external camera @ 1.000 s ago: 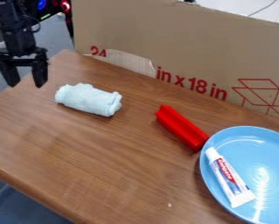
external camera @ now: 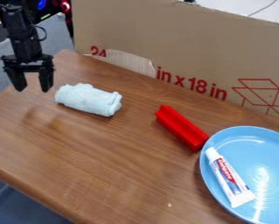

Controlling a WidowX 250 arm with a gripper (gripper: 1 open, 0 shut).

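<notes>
My black gripper (external camera: pixel 31 79) hangs at the left edge of the wooden table, fingers apart with nothing between them, to the left of a rolled pale-blue cloth (external camera: pixel 89 99). A red cylindrical object (external camera: pixel 181 127) lies right of the cloth. At the right, a blue plate (external camera: pixel 265 157) holds a white toothpaste tube (external camera: pixel 228 175).
A large cardboard panel (external camera: pixel 183 48) stands along the back of the table. The front and middle of the wooden table (external camera: pixel 107 166) are bare. The table's left edge drops to a dark floor at the lower left.
My gripper has moved slightly to the right and down over the last second. The objects on the table have not moved.
</notes>
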